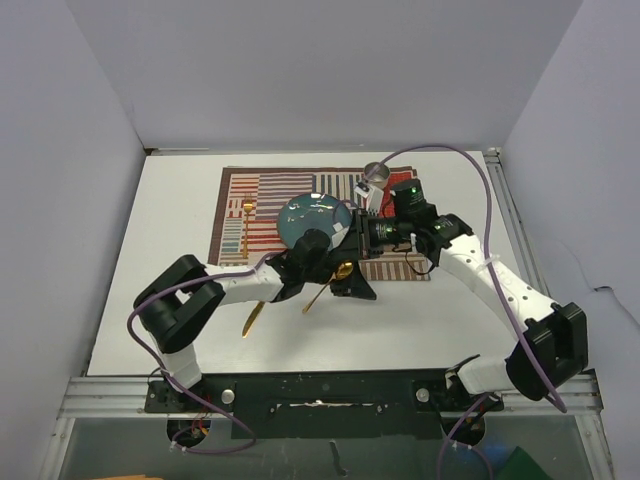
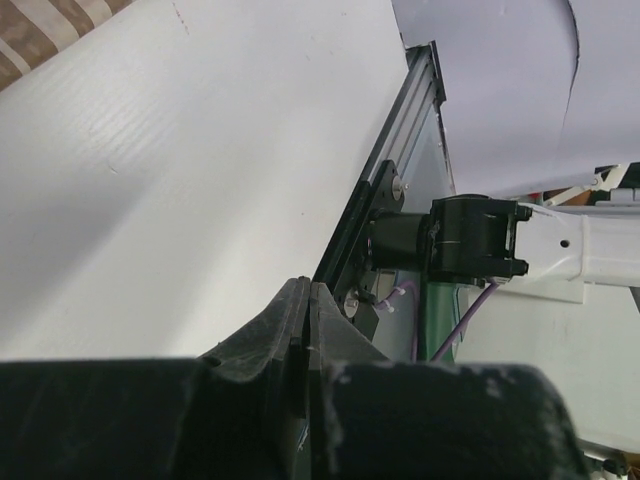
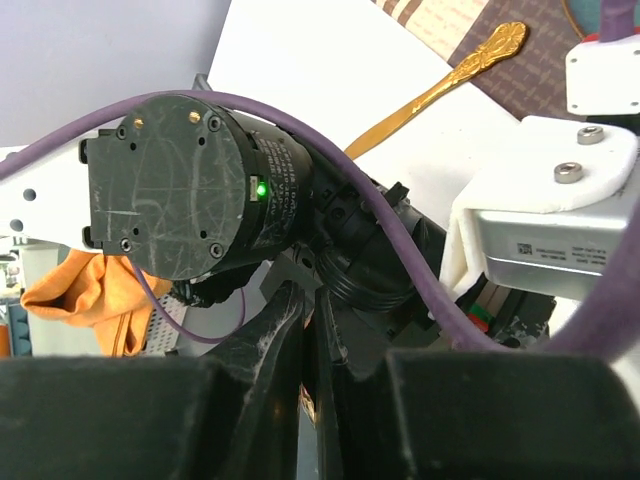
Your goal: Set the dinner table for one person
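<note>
In the top view, a teal plate (image 1: 310, 215) lies on the striped placemat (image 1: 236, 180), partly covered by the arms. A gold fork (image 1: 247, 225) rests on the mat left of it. A gold spoon (image 1: 318, 298) slants out below the crossed wrists. My right gripper is shut, with a gold sliver between its fingers that appears to be the spoon. Below the left forearm shows a gold knife (image 1: 253, 319); its ornate handle reaches the mat in the right wrist view. My left gripper is shut, nothing visible between its fingers.
A metal cup (image 1: 376, 175) stands at the mat's upper right, beside something red (image 1: 401, 178) partly hidden by the right arm. Both wrists crowd together over the mat's lower middle. White table (image 1: 440, 330) is clear at the lower right.
</note>
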